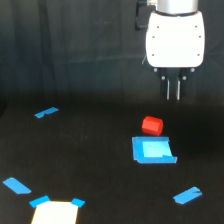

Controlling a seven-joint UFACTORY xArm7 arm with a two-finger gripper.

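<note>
A small red block point(152, 126) rests on the black table, just behind a pale blue square point(156, 149) edged with brighter blue tape. My gripper point(173, 98) hangs at the upper right, pointing down. It is behind the block and a little to its right in the picture, clear of it. Two thin fingers point(167, 88) stand a narrow gap apart, and nothing shows between them. How high the fingertips are above the table is hard to judge.
At the bottom edge lies a cream square point(55, 213) with blue tape at its corners, partly cut off. Blue tape strips mark the left point(17, 186), far left point(46, 112) and right point(187, 195). Bare black table fills the middle left. A dark curtain hangs behind.
</note>
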